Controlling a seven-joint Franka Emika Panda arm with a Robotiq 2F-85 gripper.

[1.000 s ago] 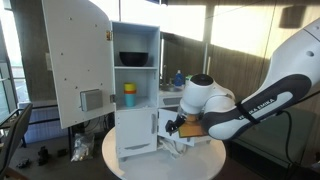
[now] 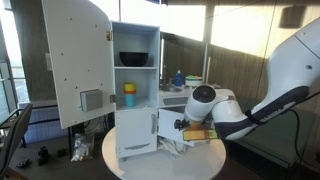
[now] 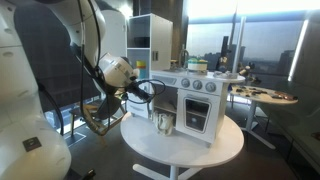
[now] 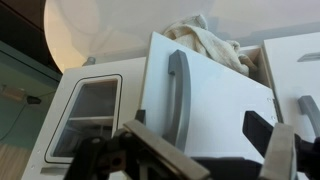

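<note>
A white cabinet door (image 4: 215, 110) with a curved grey handle (image 4: 180, 95) stands ajar in the wrist view. My gripper is open over it, its two light-padded fingers spread apart, with the handle close to the left finger. Nothing is visibly held. In exterior view 1 the gripper (image 2: 182, 125) is at the low cabinet, right of the tall white unit (image 2: 137, 95). A pale cloth (image 4: 210, 45) lies behind the door's top edge; in exterior view 2 the gripper (image 3: 146, 94) is small and its contact with the door is unclear.
The tall unit's large door (image 2: 80, 60) hangs wide open to the left. A dark bowl (image 2: 133, 58) and a stack of coloured cups (image 2: 130, 94) sit on its shelves. An oven door (image 3: 196, 118) is beside the cabinet. The round white table (image 3: 225, 148) has bare space in front.
Over the last second my arm's wrist has shifted slightly right and lower in exterior view 1, with the gripper moving a little right too. The tall unit and its contents look unmoved.
</note>
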